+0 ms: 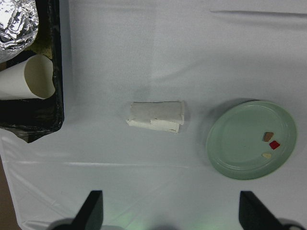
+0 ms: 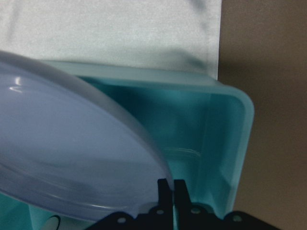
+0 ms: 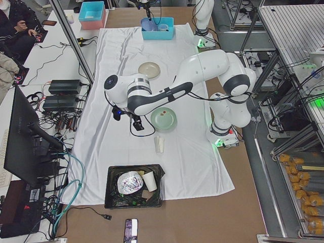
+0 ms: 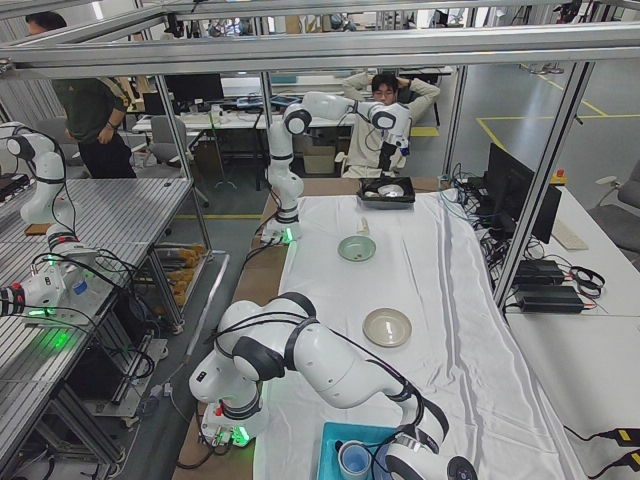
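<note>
A lavender-blue plate [image 2: 72, 134] is tilted over the teal bin [image 2: 182, 120], with my right gripper shut on its rim. In the left camera view the bin [image 3: 167, 35] sits at the far end with a cup inside it. My left gripper hangs open over the cloth. Below it lie a green plate [image 1: 249, 148] with small bits on it, a folded paper piece [image 1: 156, 115], and a black tray [image 1: 48, 115] holding a paper cup [image 1: 17, 81] and foil bowl [image 1: 14, 24].
A beige plate [image 4: 387, 327] lies mid-cloth, between the two arms. A phone [image 3: 130, 230] rests at the near edge. The cloth is otherwise largely clear.
</note>
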